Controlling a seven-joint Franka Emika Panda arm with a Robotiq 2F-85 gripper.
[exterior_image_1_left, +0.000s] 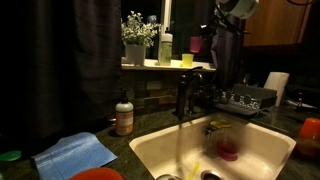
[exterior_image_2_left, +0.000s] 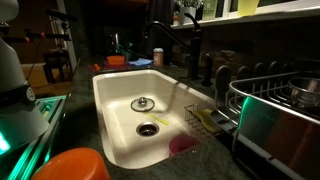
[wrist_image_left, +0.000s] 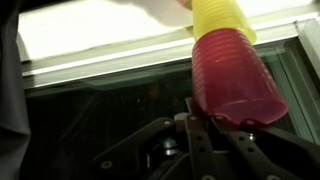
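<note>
A red plastic cup (exterior_image_1_left: 196, 45) is held up in the air near the window, above the sill. My gripper is shut on it at the cup's near end in the wrist view. In that view the red cup (wrist_image_left: 236, 82) overlaps a yellow cup (wrist_image_left: 220, 14) just past it; whether they touch I cannot tell. On the window sill, the yellow cup (exterior_image_1_left: 187, 60) sits a little below and left of the held cup.
The sill (exterior_image_1_left: 155, 67) also bears a potted plant (exterior_image_1_left: 137, 35) and a bottle (exterior_image_1_left: 166, 49). Below stand the dark faucet (exterior_image_1_left: 182, 92) and the white sink (exterior_image_2_left: 122, 105), with another reddish cup (exterior_image_2_left: 183, 145) in it. A dish rack (exterior_image_2_left: 270, 105) is beside the sink.
</note>
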